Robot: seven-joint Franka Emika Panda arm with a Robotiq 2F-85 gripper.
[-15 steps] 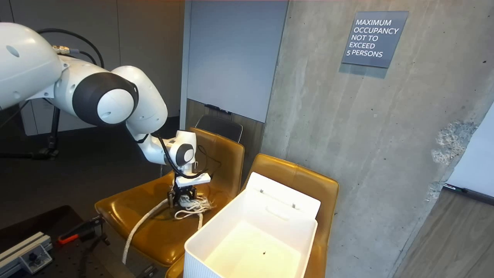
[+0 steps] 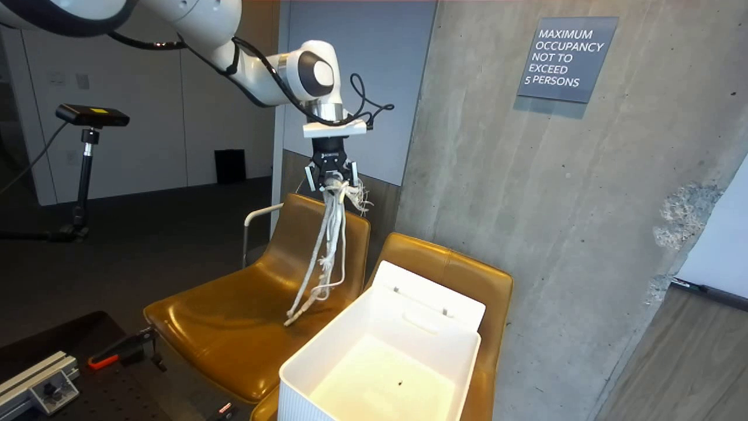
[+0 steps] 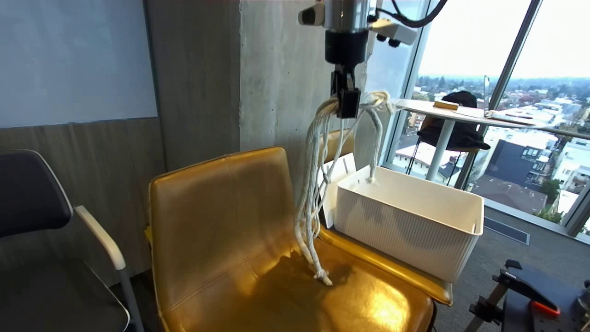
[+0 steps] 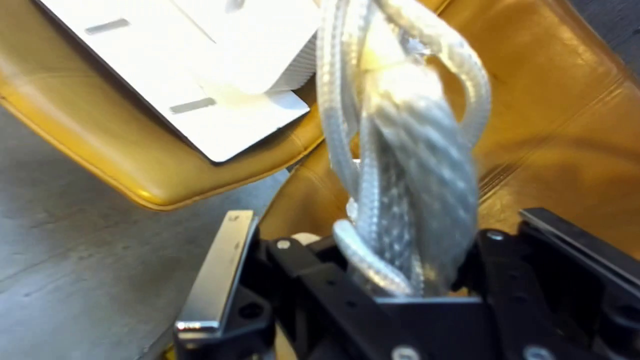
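Note:
A bundle of whitish rope hangs from my gripper, its loose ends dangling over the left tan chair. In the second exterior view the rope drapes to both sides of the gripper, and its knotted lower end hangs close to the chair seat. The wrist view shows the rope gathered between the fingers, which are shut on it; the exact pinch point is partly hidden by the strands. Right of the rope, an empty white bin rests on the other chair.
The left tan chair's seat is bare. A white panel stands at the bin's back end. A concrete wall rises behind the chairs, and a dark table with a clamp sits at lower left.
The arm has risen well above the left chair and moved a little right, lifting the rope off the seat. The bin has not moved.

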